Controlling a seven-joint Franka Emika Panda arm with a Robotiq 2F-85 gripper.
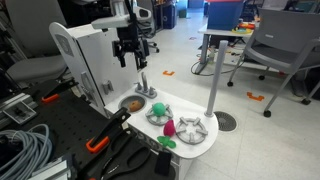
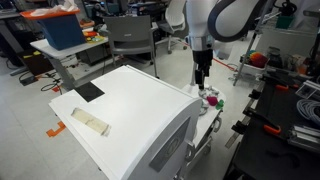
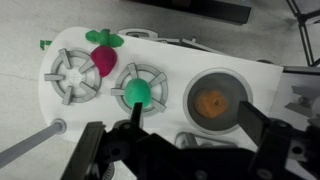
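Note:
My gripper hangs open above the small white toy kitchen counter, with nothing between its fingers. In the wrist view its dark fingers frame the lower part of the picture. Between and beyond them a round grey sink holds an orange-brown piece. A green round object rests on the nearer stove burner. Beside the other burner lies a pinkish-red object with green leaves. The gripper is well above these things, touching none.
A tap stands behind the sink, and a grey post rises at the counter's far side. The tall white cabinet panel is close to the arm. Dark table surface with cables and black-orange clamps fills the front left.

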